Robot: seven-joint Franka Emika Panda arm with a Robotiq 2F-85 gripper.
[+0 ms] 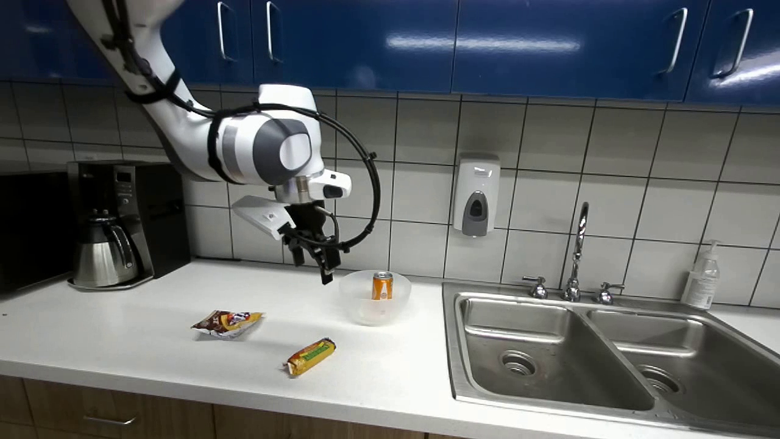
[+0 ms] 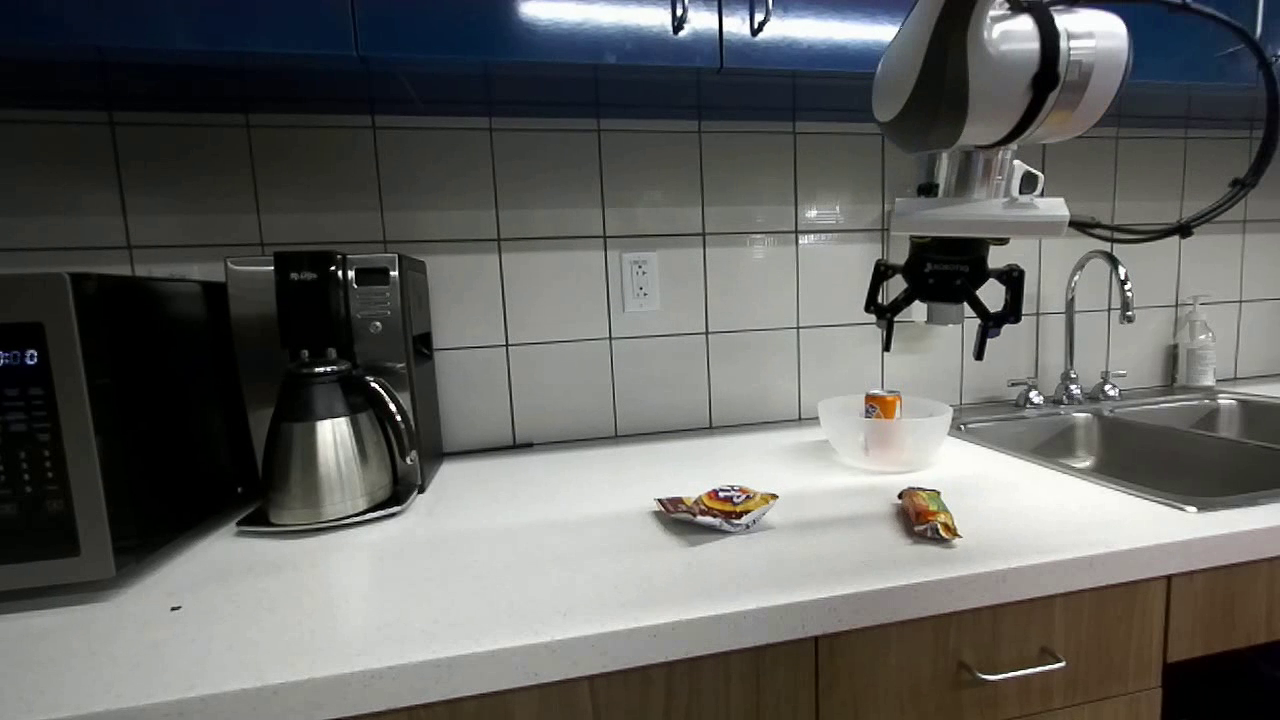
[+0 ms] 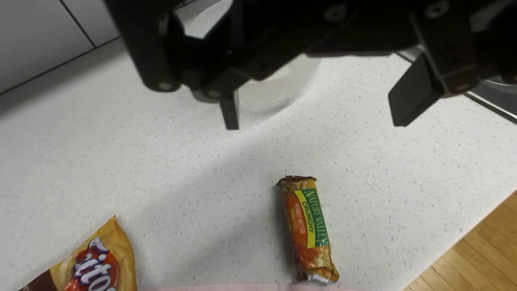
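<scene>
My gripper (image 2: pixel 932 344) is open and empty, hanging above the counter close to the translucent bowl (image 2: pixel 841 439). Inside that bowl stands an orange can (image 1: pixel 382 286), its top showing over the rim in exterior view 2. A yellow and green granola bar (image 3: pixel 308 228) lies flat on the counter, nearer the front edge than the bowl. Left of the bar is a brown and yellow chip bag (image 1: pixel 226 322), only partly visible in the wrist view. In the wrist view my dark fingers (image 3: pixel 412 92) stand wide apart, and the gripper body covers much of the bowl.
A double steel sink (image 1: pixel 559 351) with a tall faucet (image 1: pixel 577 252) lies to the right. At the left are a coffee maker (image 2: pixel 414 348) and a microwave (image 2: pixel 156 420). Blue cabinets (image 1: pixel 570 47) hang overhead. Bare counter (image 2: pixel 528 564) stretches between the coffee maker and the chip bag.
</scene>
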